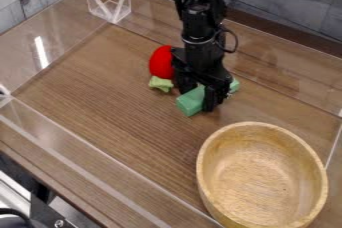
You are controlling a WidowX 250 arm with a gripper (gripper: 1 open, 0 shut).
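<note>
The black robot arm reaches down from the top of the view, its gripper (201, 89) low over a green object (193, 103) on the wooden table. Part of the green object shows on both sides of the gripper. A red round object (163, 60) lies left of the arm, partly behind it, with a small light green piece (159, 84) just below it. Whether the fingers are closed on the green object is unclear.
A large tan bowl (261, 182) fills the lower right. The table is mostly clear on the left and at the upper right. A clear, V-shaped acrylic stand sits near the upper left edge.
</note>
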